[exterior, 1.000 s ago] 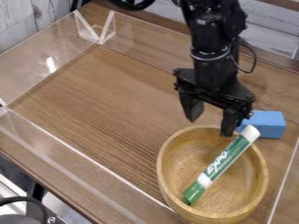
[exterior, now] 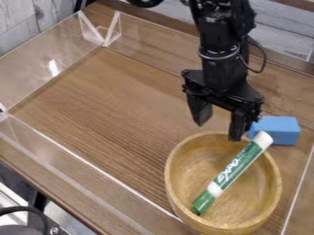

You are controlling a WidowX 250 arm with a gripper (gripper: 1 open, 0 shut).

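The black gripper [exterior: 221, 115] hangs open over the back edge of a yellow oval bowl [exterior: 185, 174], its fingers pointing down. A green and white tube [exterior: 225, 181] lies diagonally in the bowl, its upper white end near the right rim. A blue box [exterior: 280, 128] sits behind the bowl on the right, beside the gripper.
The wooden table [exterior: 92, 119] is clear across the left and middle. White clear-edged structures stand at the far left edge and back. A dark cable or object is at the bottom left corner.
The gripper has shifted slightly over the back of the bowl. The bowl, tube and blue box stay in place.
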